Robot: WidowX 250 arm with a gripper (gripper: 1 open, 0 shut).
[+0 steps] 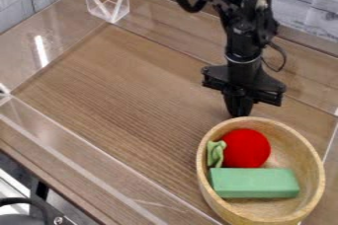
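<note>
The black robot gripper (240, 103) points down over the wooden table (106, 91), just behind a round wooden bowl (298, 148). Its fingertips look close together, with nothing visible between them. In the bowl lie a red ball (246, 148), a green block (254, 182) and a small pale-green crumpled item (215, 154) at the left side.
A clear plastic holder (109, 2) stands at the back left. The middle and left of the table are clear. Walls border the table at the back, and a dark cable curves at the lower left.
</note>
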